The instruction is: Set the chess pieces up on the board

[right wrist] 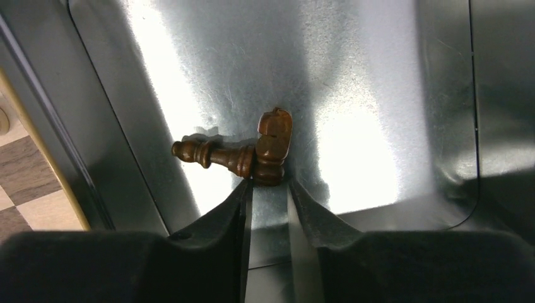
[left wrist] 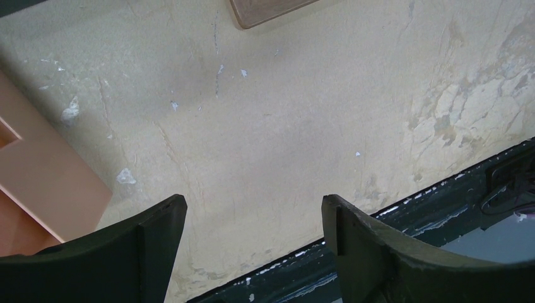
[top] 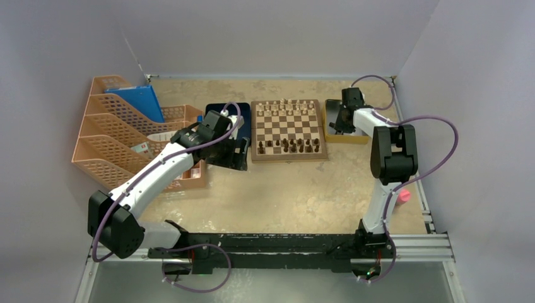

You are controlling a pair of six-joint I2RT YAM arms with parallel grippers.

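Observation:
The chessboard (top: 289,129) lies mid-table, with light pieces (top: 283,107) along its far side and dark pieces (top: 292,146) along its near side. Two dark brown pieces lie on their sides in the metal tray (right wrist: 233,57): a knight (right wrist: 274,144) and a slimmer piece (right wrist: 217,156) against its side. My right gripper is low in that tray, its fingers parted by a narrow gap, with the knight's base at the fingertips; contact is unclear. My left gripper stands open and empty over bare table, left of the board.
At the left is an orange plastic organizer (top: 120,148) with a blue box (top: 140,101). A dark blue tray (top: 217,108) sits partly under the left arm. The yellow-edged wall (top: 347,139) bounds the right tray. The front table is clear.

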